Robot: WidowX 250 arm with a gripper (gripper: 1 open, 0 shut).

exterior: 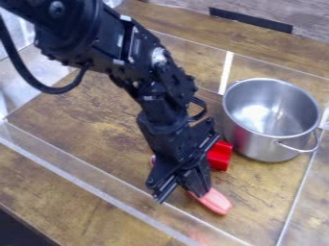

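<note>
My gripper [183, 177] is low over the wooden table, its fingertips at a pink elongated object [211, 201] that lies on the surface. Whether anything is between the fingers is hidden by the gripper body. A red object [220, 156] lies just behind the gripper, partly covered by it. To the right stands a steel pot [270, 120] with a side handle.
The wooden table [71, 135] is bare to the left and at the back. Pale tape lines cross it near the left front and along the right side.
</note>
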